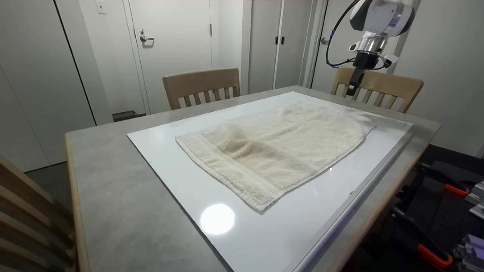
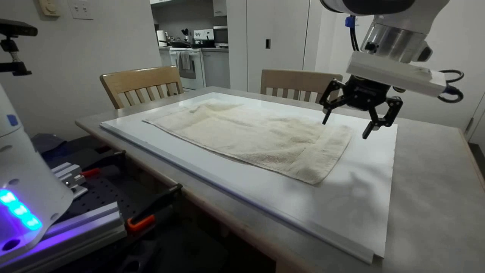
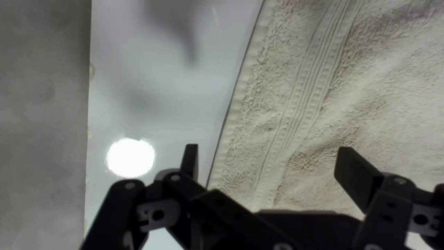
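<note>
A cream towel (image 1: pixel 290 145) lies spread on the white board, mostly flat, with a raised wrinkle toward its near left part in exterior view 1. In exterior view 2 my gripper (image 2: pixel 346 130) hangs in the air above the towel's right end, its two black fingers wide apart and nothing between them. From the wrist, the towel's hemmed edge and ribbed band (image 3: pixel 299 96) run slantwise between the open fingers. One finger (image 3: pixel 190 160) is over the bare board, the other (image 3: pixel 353 179) over the towel. No contact with the cloth shows.
The white board (image 2: pixel 363 218) covers much of the grey table (image 1: pixel 122 204), with bare strips around the towel. Wooden chairs (image 1: pixel 202 86) stand at the table's sides. Clamps with orange handles (image 2: pixel 141 223) grip near the robot's base.
</note>
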